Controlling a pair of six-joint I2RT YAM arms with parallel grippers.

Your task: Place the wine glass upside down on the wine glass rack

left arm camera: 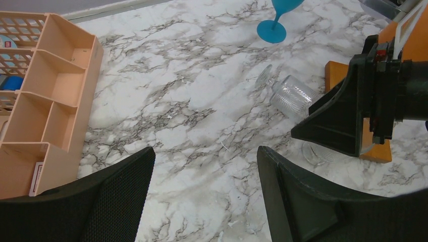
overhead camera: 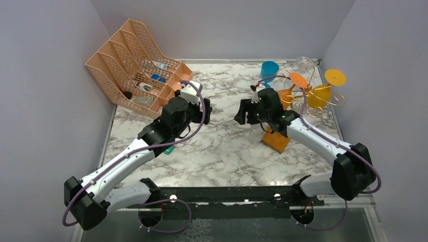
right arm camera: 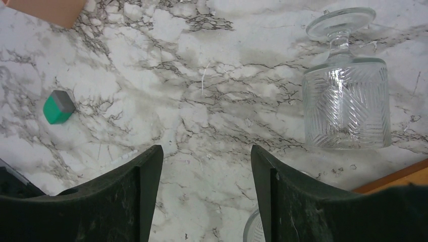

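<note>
A clear glass with stem and foot lies on its side on the marble; the left wrist view shows it (left arm camera: 295,96) partly behind my right gripper. My right gripper is open above the table just left of that glass, nothing between its fingers. My left gripper hangs open and empty by the tan organiser. A gold wire rack (overhead camera: 318,98) with orange and yellow glasses on it stands at the back right, partly behind the right arm.
The tan organiser (overhead camera: 131,70) fills the back left. A blue glass (overhead camera: 270,68) stands at the back, a wooden block (overhead camera: 276,143) lies right of the clear glass, and a green object (right arm camera: 59,107) lies at left. The middle marble is largely clear.
</note>
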